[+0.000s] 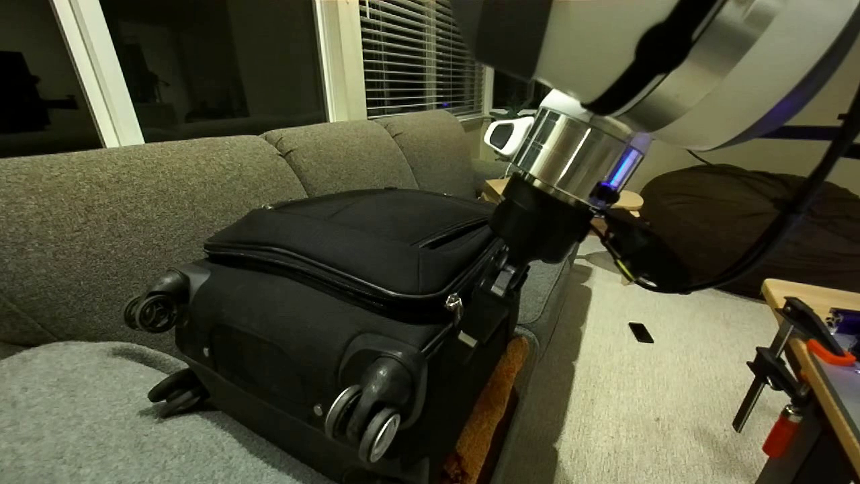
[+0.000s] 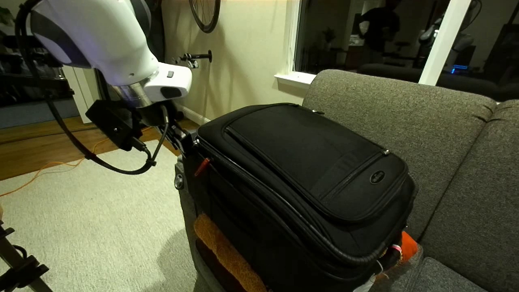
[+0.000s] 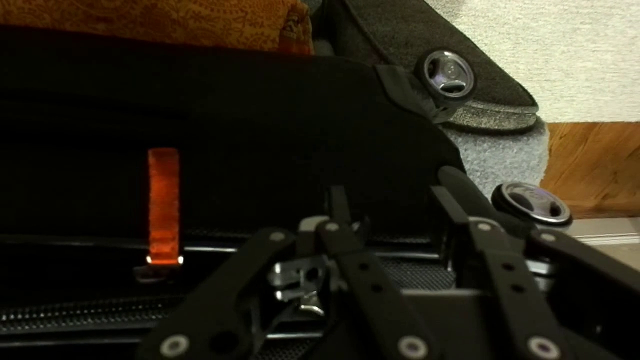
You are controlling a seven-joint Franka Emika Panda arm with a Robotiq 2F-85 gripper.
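A black suitcase (image 1: 322, 306) lies on the sofa, its wheels facing the camera in exterior view 1. In the wrist view, the fingers of my gripper stand apart over the suitcase's zipper edge, with nothing clearly held between them. Metal zipper pulls (image 3: 300, 279) show just left of the left finger; whether they touch it, I cannot tell. Farther left, an orange-red pull tab (image 3: 163, 204) hangs from another zipper. Exterior view 2 shows the gripper (image 2: 185, 141) at the suitcase's far left corner, its fingertips partly hidden.
The grey sofa (image 2: 389, 97) backs the suitcase. An orange patterned cloth (image 3: 180, 21) lies beside it at the sofa's edge. Open carpet (image 1: 621, 403) spreads to the right, with a dark phone-like object (image 1: 641, 332) on it. A table with clamps (image 1: 786, 298) stands at the right edge.
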